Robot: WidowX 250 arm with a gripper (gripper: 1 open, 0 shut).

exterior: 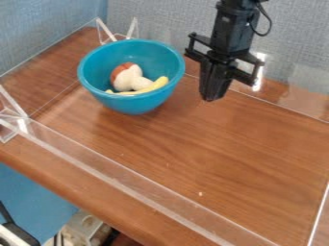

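A teal bowl (pixel 127 104) sits at the back left of the wooden table, holding a white and red toy (pixel 131 79) and a yellow curved item (pixel 153 86) like a banana. My black gripper (pixel 215 88) hangs to the right of the bowl, its tip pointing down above the bare wood, shut with nothing visible between its fingers.
The table (pixel 206 173) is bare across its middle and front. Clear plastic edging runs along the left and front sides. A speckled grey wall (pixel 302 48) stands behind, and a blue surface lies beyond the left edge.
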